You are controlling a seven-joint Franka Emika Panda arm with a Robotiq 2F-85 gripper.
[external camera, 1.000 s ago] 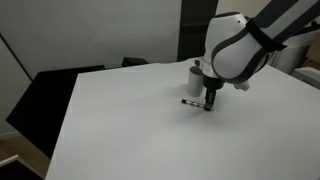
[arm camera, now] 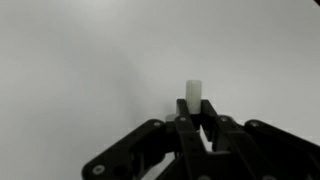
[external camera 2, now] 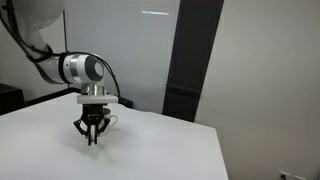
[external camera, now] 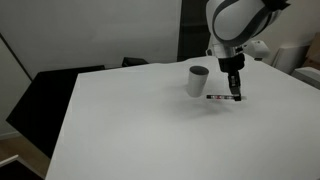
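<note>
My gripper (external camera: 237, 97) is shut on a slim marker (external camera: 220, 97), dark with reddish and pale bands, which sticks out level to the left in exterior view 1. In the wrist view, the pale end of the marker (arm camera: 194, 91) shows between the fingertips. A light grey cup (external camera: 197, 82) with a dark opening stands upright on the white table, left of the gripper and apart from it. From exterior view 2, the gripper (external camera 2: 91, 139) is seen near the table surface, but the marker cannot be made out there; the exact height above the table is hard to judge.
The white table (external camera: 120, 125) is bare across its left and front parts. A black object (external camera: 134, 61) lies at the back edge, and a dark surface (external camera: 45, 105) borders the table on the left. Boxes (external camera: 290, 57) stand at the back right.
With the marker held, my gripper has moved right in exterior view 1, away from the cup, and now appears higher in the picture. The marker looks more level; the cup stays put.
</note>
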